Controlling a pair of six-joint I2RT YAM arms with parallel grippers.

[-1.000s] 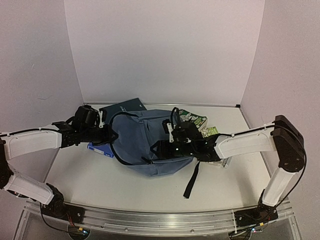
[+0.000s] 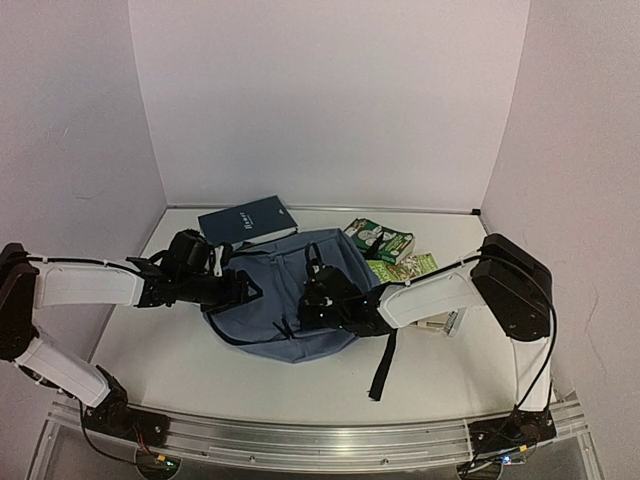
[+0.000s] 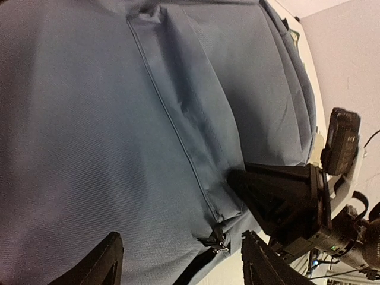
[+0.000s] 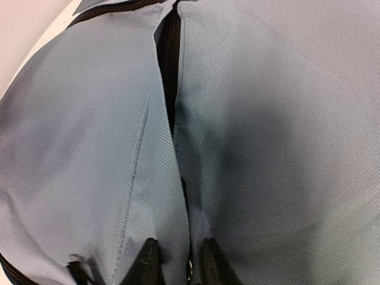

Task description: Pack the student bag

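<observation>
The grey-blue bag (image 2: 290, 345) lies in the middle of the table, its fabric loose and creased. Over its left part, my left gripper (image 2: 250, 288) is open; the left wrist view shows its fingers (image 3: 104, 261) wide apart with bag cloth beneath. My right gripper (image 2: 305, 315) is at the bag's middle. A fold of cloth (image 4: 169, 225) beside the zipper (image 4: 169, 59) runs between its two fingers, which stand close together in the right wrist view. Whether they pinch the fold cannot be told.
Behind the bag lies a dark blue book (image 2: 248, 218). Green-covered books (image 2: 385, 242) and a light green patterned one (image 2: 405, 267) lie at the back right, partly behind my right arm. A black strap (image 2: 382, 370) trails toward the front. The front table is mostly clear.
My right gripper and the bag have shifted left. The left gripper has moved right over the bag and opened. The blue item beside the bag's left side is now out of sight.
</observation>
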